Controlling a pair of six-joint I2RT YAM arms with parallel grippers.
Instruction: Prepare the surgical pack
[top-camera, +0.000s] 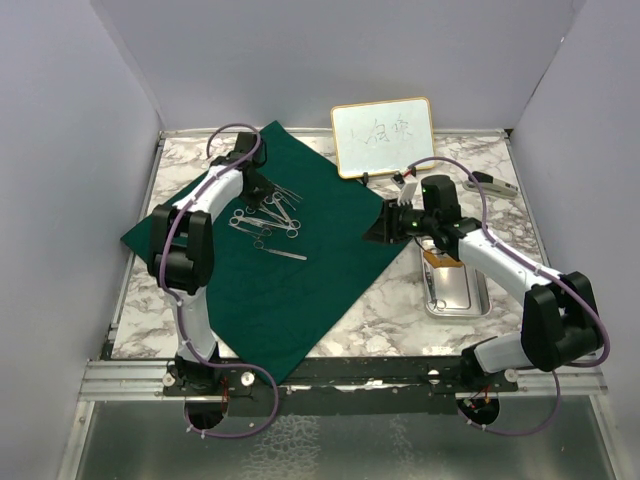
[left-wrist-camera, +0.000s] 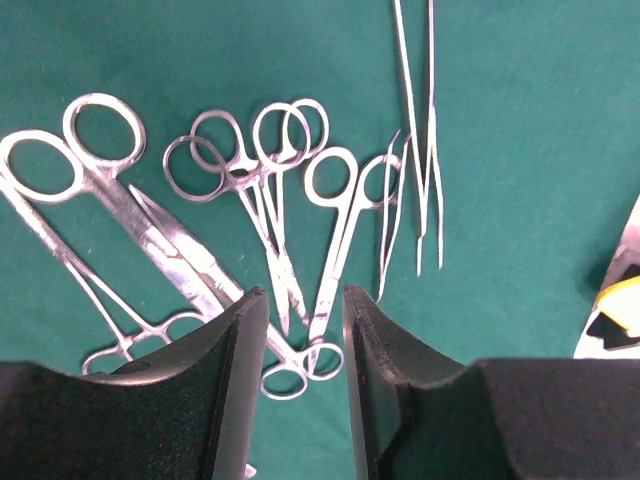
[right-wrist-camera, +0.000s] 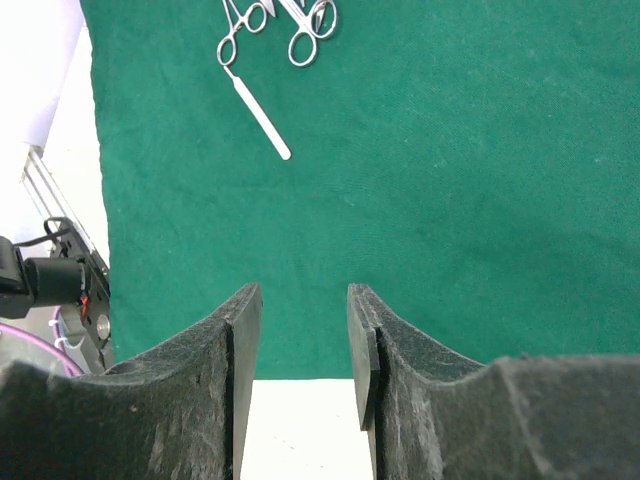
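Note:
Surgical instruments lie on the green cloth (top-camera: 320, 290): several scissors (left-wrist-camera: 330, 250), clamps (left-wrist-camera: 90, 290) and tweezers (left-wrist-camera: 432, 170), plus a slim-handled instrument (right-wrist-camera: 260, 115). My left gripper hangs open over the cluster, with nothing between its fingers; in the top view it is at the upper left of the cloth. My right gripper is open above the cloth's right side, beside the metal tray (top-camera: 458, 298), which holds an instrument and a tan item.
A whiteboard (top-camera: 382, 135) with writing stands at the back, and a grey device (top-camera: 491, 184) sits at the back right. The cloth's front part is bare.

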